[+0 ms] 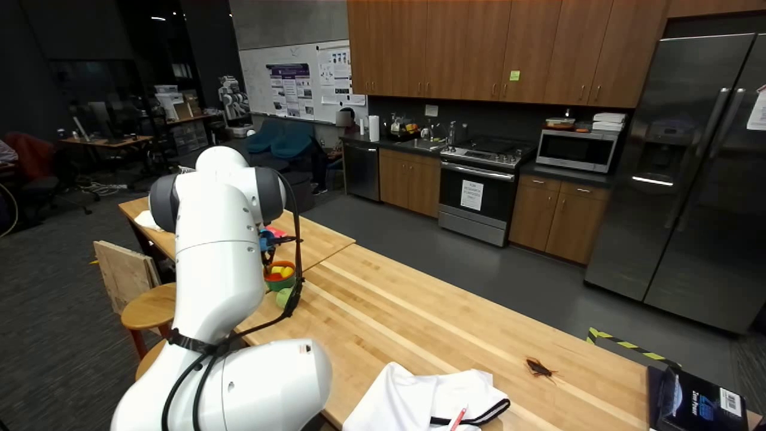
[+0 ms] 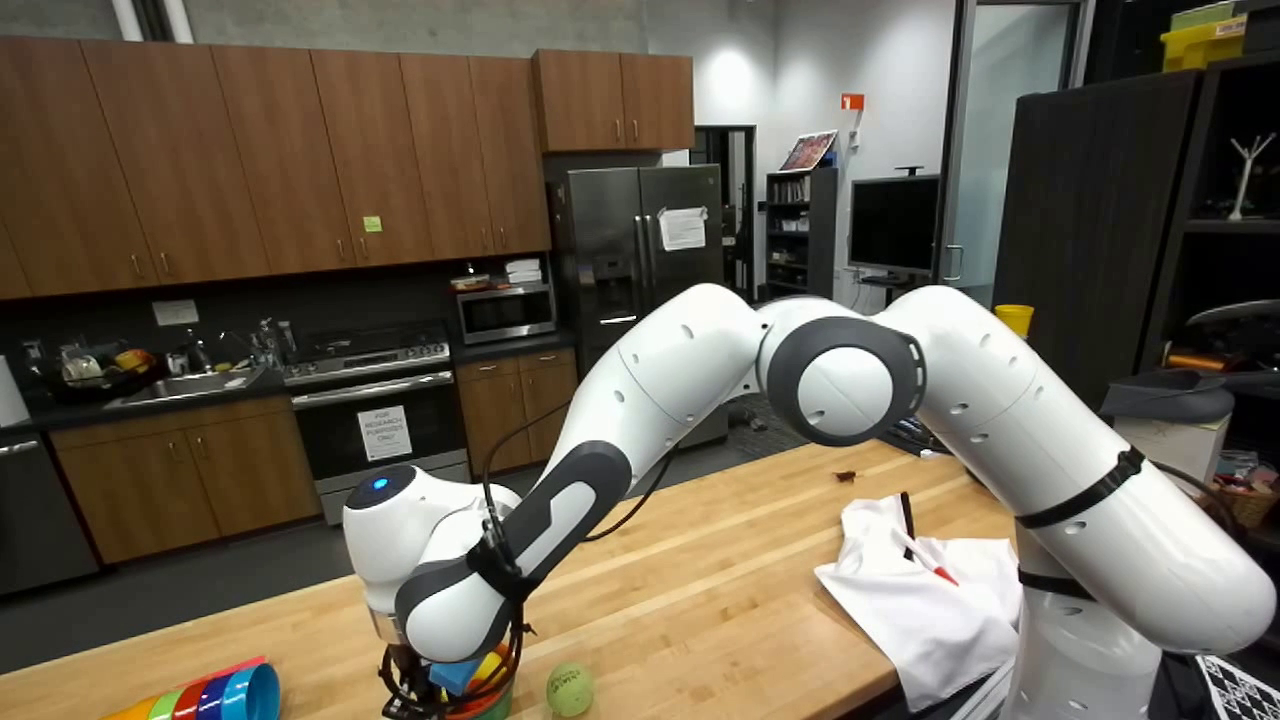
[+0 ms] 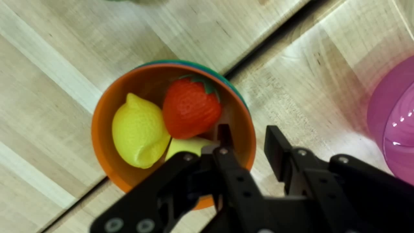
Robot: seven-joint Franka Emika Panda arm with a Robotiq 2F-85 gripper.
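Observation:
An orange bowl (image 3: 106, 155) sits nested in a green one (image 3: 236, 91), whose rim shows along the upper right. Inside lie a yellow lemon (image 3: 137, 130), a red strawberry (image 3: 192, 106) and a pale yellow piece (image 3: 188, 145) partly covered by my hand. My gripper straddles the bowls' right rim with its fingers apart. One finger (image 3: 225, 134) is over the inside of the orange bowl, the other outside; a gap to the rim shows on both sides. In exterior view 2 the bowl (image 2: 494, 702) is partly hidden behind cables.
A pink translucent cup (image 3: 399, 112) lies right of the gripper in the wrist view. Near the bowls rests a green ball (image 2: 570, 690). A row of coloured cups (image 2: 204, 698) is at the left. White cloth (image 1: 420, 395) and a dark insect-like object (image 1: 538, 367) lie farther along the table.

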